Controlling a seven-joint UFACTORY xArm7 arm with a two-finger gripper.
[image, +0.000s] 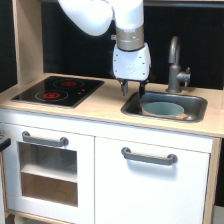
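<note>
The white robot arm reaches down from the top, its gripper (133, 88) hanging above the counter at the left edge of the sink (189, 114); its dark fingers are small, and whether they are open or shut is unclear. A light blue bowl (162, 109) lies in the sink basin, to the right of and below the gripper.
A black cooktop (59, 93) with red rings is on the left of the wooden counter (98, 107). A grey faucet (175, 60) stands behind the sink. Two cabinet doors with grey handles are below.
</note>
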